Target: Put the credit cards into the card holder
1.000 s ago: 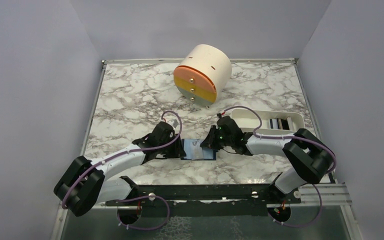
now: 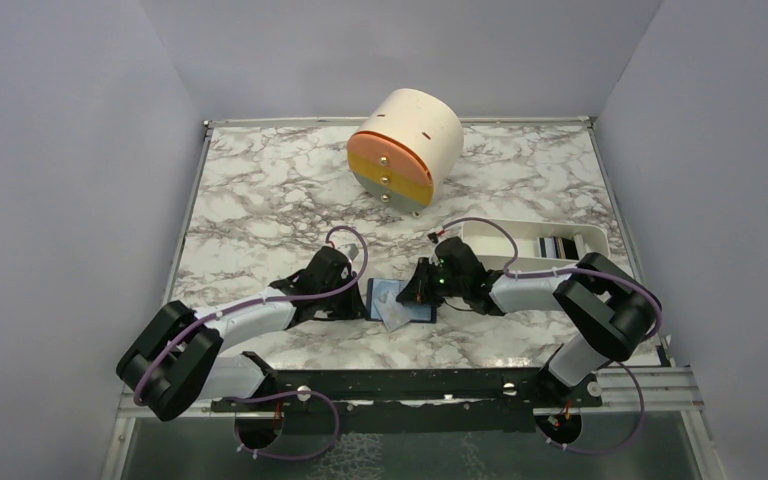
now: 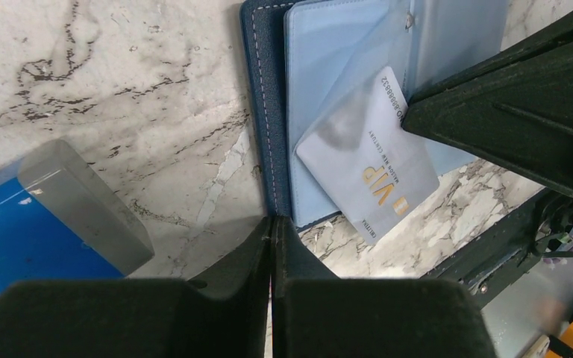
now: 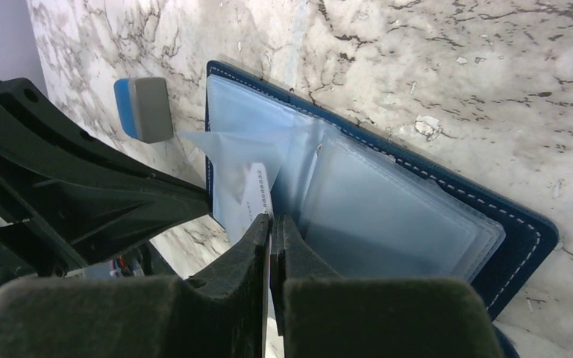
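Observation:
The open card holder point(image 2: 380, 288), dark blue with light blue clear sleeves, lies between my grippers at the front middle. My left gripper has its fingertips together at the holder's left edge. A silver VIP card point(image 3: 365, 160) sits at an angle on the left sleeve, partly under the clear film, its lower part out. My right gripper is over that sleeve, fingertips close together at the card, which shows edge-on in the right wrist view; whether it grips the card I cannot tell.
A white box point(image 2: 500, 239) with several cards stands at the right, and a striped drum-shaped drawer cabinet point(image 2: 410, 140) at the back. A blue and clear block point(image 3: 52, 224) appears left of the holder in the left wrist view. The back left of the table is clear.
Over the last second both grippers have shifted slightly, and the card looks more tilted, its lower part further out toward the table's front. The holder has moved slightly right.

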